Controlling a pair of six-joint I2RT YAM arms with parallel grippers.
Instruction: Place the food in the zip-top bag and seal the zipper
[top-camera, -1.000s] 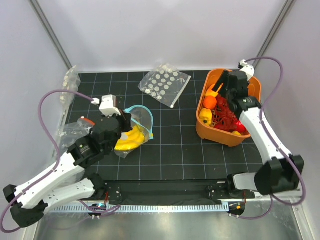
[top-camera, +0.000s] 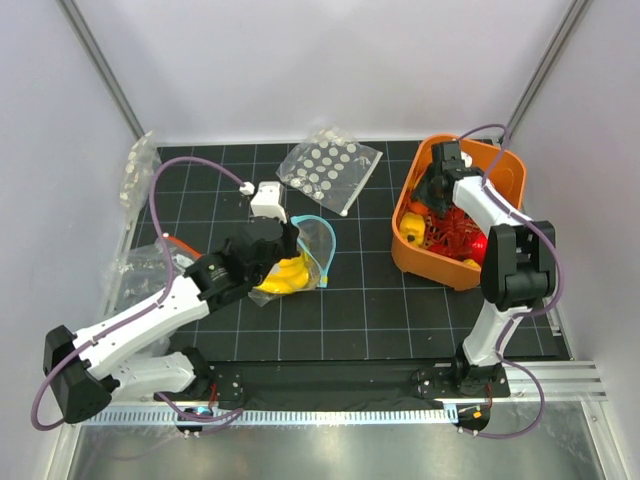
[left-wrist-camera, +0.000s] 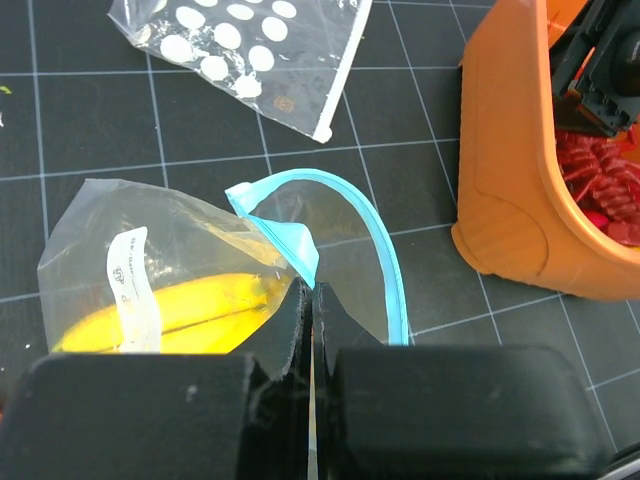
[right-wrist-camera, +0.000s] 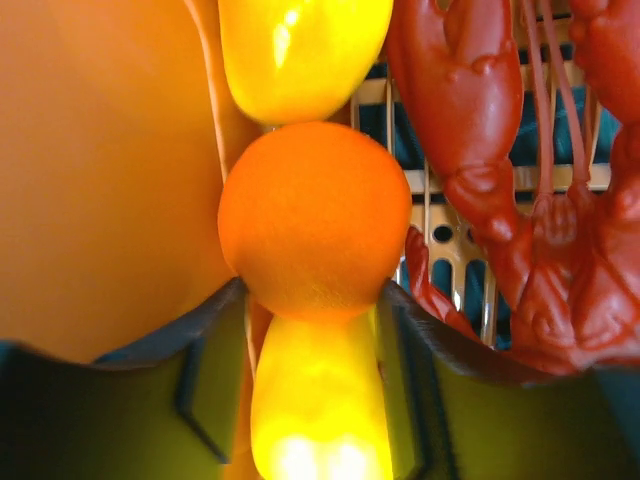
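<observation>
The zip bag (left-wrist-camera: 150, 260) holding yellow bananas (left-wrist-camera: 200, 310) lies left of centre, its blue zipper (left-wrist-camera: 390, 280) looping open. My left gripper is shut at the bag's zipper edge; whether film is between its fingers is hard to tell. My right gripper is down in the orange bin (top-camera: 430, 265), its fingers either side of an orange (right-wrist-camera: 312, 200), with a yellow item (right-wrist-camera: 320, 400) beneath. A yellow pepper (top-camera: 411, 228) and red lobster pieces (right-wrist-camera: 470, 120) lie in the bin.
A dotted plastic bag (top-camera: 325, 170) lies at the back centre. More clear bags (top-camera: 145, 270) lie at the left edge. The tiled surface between bag and bin is clear.
My left gripper has moved right with the bag's zipper edge and bananas following. My right gripper has descended into the bin toward the orange.
</observation>
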